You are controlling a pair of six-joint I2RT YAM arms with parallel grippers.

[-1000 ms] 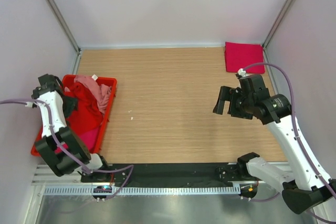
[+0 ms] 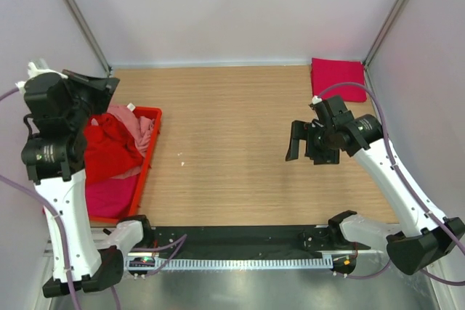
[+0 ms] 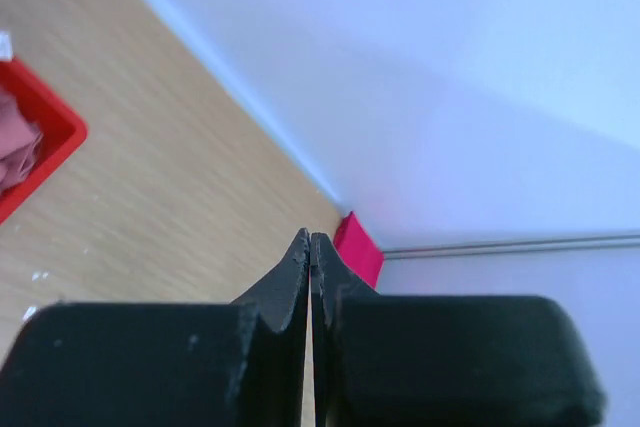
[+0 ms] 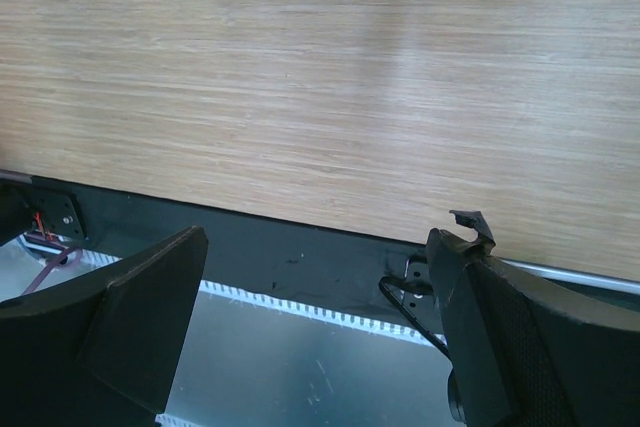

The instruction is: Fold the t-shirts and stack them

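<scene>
A red bin (image 2: 149, 152) on the left of the table holds crumpled shirts: red (image 2: 112, 150), pink (image 2: 135, 127) and magenta (image 2: 109, 197). A flat magenta folded shirt (image 2: 336, 79) lies at the back right corner, also seen in the left wrist view (image 3: 356, 247). My left gripper is raised high over the bin's left side, shut, with nothing showing between its fingers. My right gripper hangs over the right part of the table, open and empty.
The wooden table (image 2: 225, 143) is bare across its middle, with small white flecks near the bin. Walls stand at the back and both sides; a dark rail runs along the front edge.
My left gripper closed at the red shirt in the bin but caught none of the cloth. My left arm has risen up and away from the shirts in the bin. My right gripper has shifted slightly left.
</scene>
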